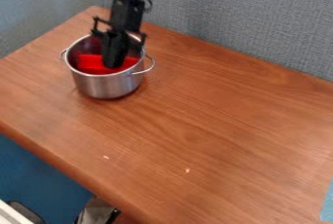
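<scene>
A steel pot (111,85) with side handles stands on the wooden table (221,130), toward its back left. Inside it is a red object (97,64). My black gripper (115,53) reaches down into the pot from above, over the red object. Its fingertips are hidden or too dark to make out, so what is between them cannot be seen.
Grey padded walls run behind the table. The middle and right of the wooden top are clear. A blue floor lies off the left edge, with some items at the bottom left.
</scene>
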